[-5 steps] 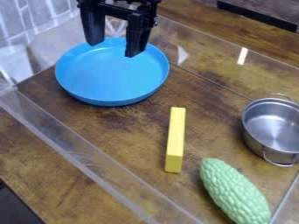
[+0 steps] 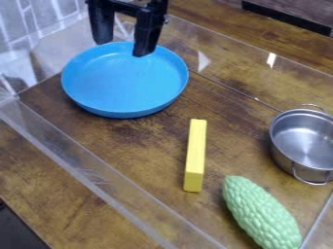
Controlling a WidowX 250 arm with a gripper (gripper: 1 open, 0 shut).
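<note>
My black gripper (image 2: 127, 39) hangs at the top left, over the back part of a round blue plate (image 2: 124, 88). Its two dark fingers stand apart, open, with nothing seen between them; the upper part of the gripper is out of frame. A yellow bar (image 2: 196, 156) lies on the wooden surface in front of the plate, to its right. A green bumpy vegetable-shaped object (image 2: 264, 214) lies at the bottom right.
A steel pot (image 2: 306, 146) stands at the right edge. Clear plastic walls border the wooden work surface (image 2: 130, 165). The wood between plate and pot is mostly bare, as is the lower left.
The gripper is now higher over the plate than about a second ago, a little further left. The objects on the surface have not moved.
</note>
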